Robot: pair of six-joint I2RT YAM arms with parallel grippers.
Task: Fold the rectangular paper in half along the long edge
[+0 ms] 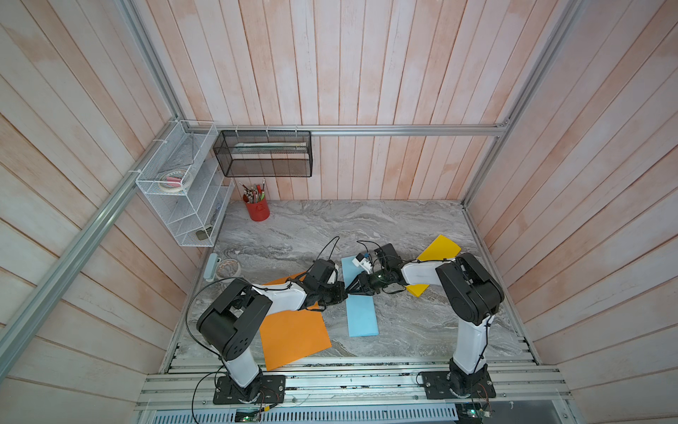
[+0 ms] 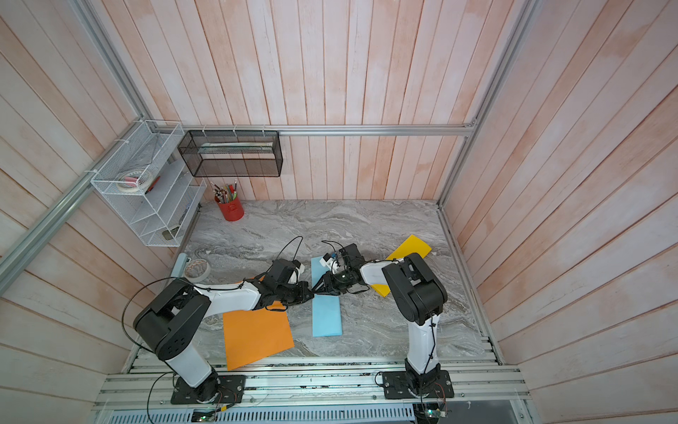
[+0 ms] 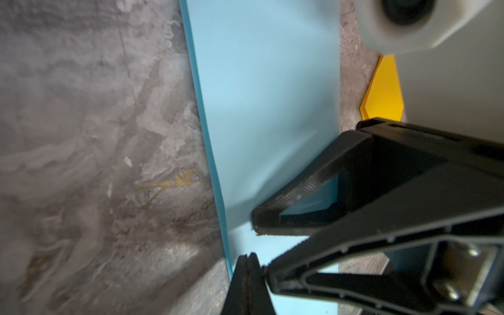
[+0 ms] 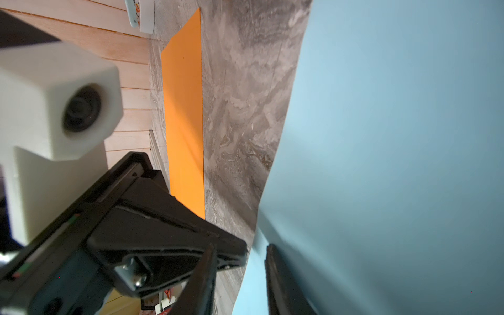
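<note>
The light blue paper (image 1: 361, 316) lies as a narrow folded strip in the middle of the table, its long side running front to back. In the left wrist view a thin lower layer shows along the left edge of the paper (image 3: 273, 84). My left gripper is shut at that edge; nothing shows between its fingers. Over the strip, from the right, reaches my right gripper, its fingers parted near the same edge. Both arms hide the strip's middle from above, and contact between fingertips and paper is hard to tell.
Orange paper (image 1: 296, 339) lies under the left arm, and yellow paper (image 1: 439, 247) partly under the right arm. A red pen cup (image 1: 258, 209) and a tape roll (image 1: 228, 268) stand to the left. Bare table lies behind and at front right.
</note>
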